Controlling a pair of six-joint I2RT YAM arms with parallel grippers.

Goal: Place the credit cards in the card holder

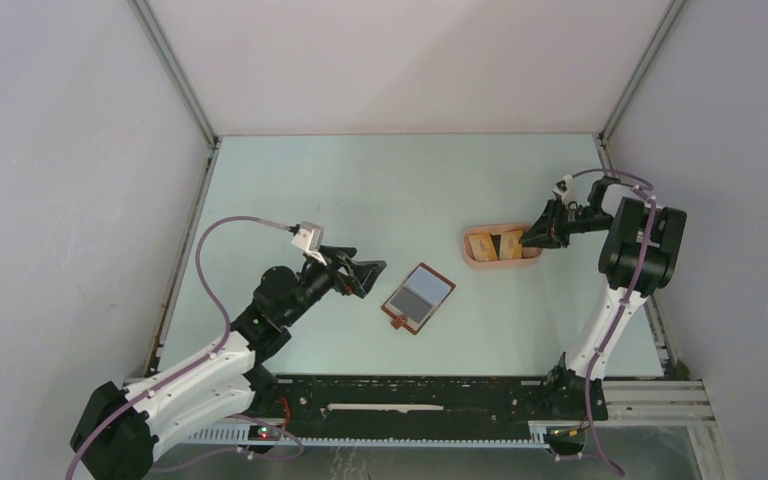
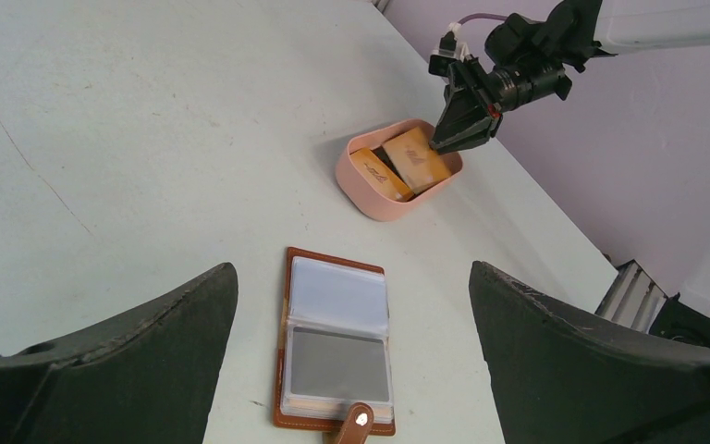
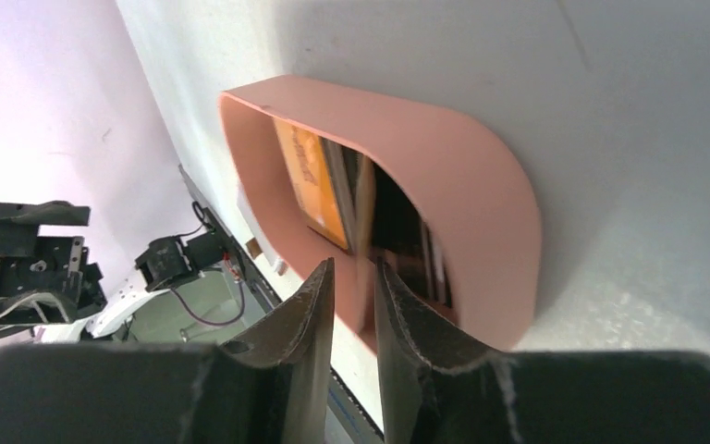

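Observation:
The brown-edged card holder (image 1: 418,298) lies unfolded on the table, its pale windows facing up and a strap at its near end. My left gripper is open above it, the holder showing between the wide-spread fingers. To the right stands a pink bin (image 1: 501,262) with cards inside. One orange card (image 2: 381,173) leans at its left end; another orange card (image 2: 416,159) tilts up beside my right gripper. In the right wrist view that card's thin edge (image 3: 364,203) runs between the fingers of my right gripper, which stand slightly apart with a gap still showing.
Inside the bin, darker cards (image 3: 396,217) stand close to its wall. The table around bin and holder is clear. A wall rises close behind the right arm.

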